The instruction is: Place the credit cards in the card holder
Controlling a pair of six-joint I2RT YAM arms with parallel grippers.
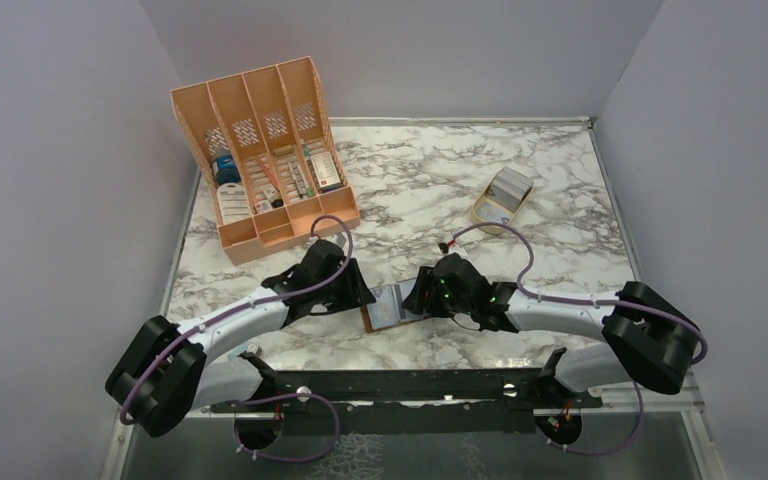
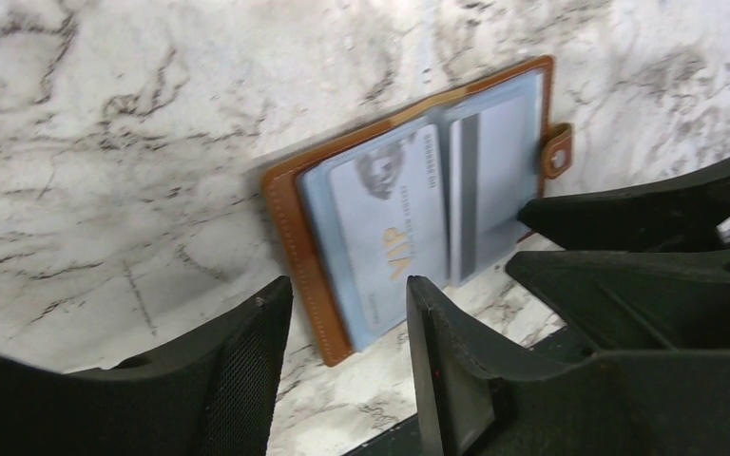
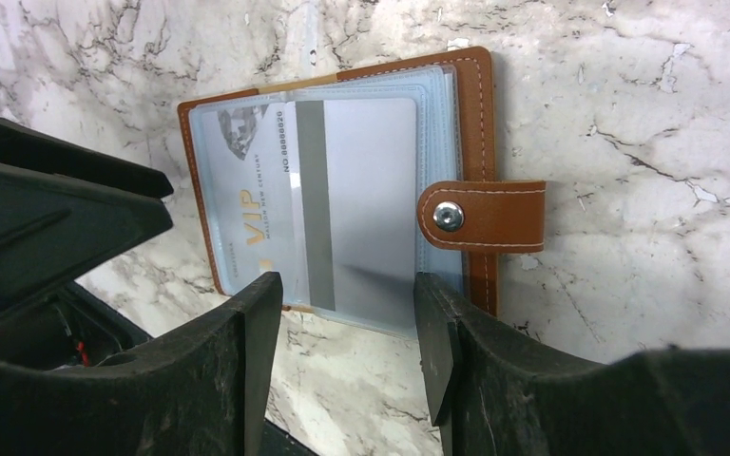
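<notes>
The brown card holder lies opened on the table, slightly turned. One clear sleeve shows a white VIP card; the other shows a card with a dark stripe. A snap strap sticks out on the holder's right side. Over the VIP side, my left gripper has its fingers apart, with nothing held between them. My right gripper is also open, above the striped card; one of its fingertips is at that card's edge, contact unclear.
A box with more cards stands at the back right. At the back left is a compartmented tan organizer with several items. Both grippers are close together over the holder; bare marble surrounds it.
</notes>
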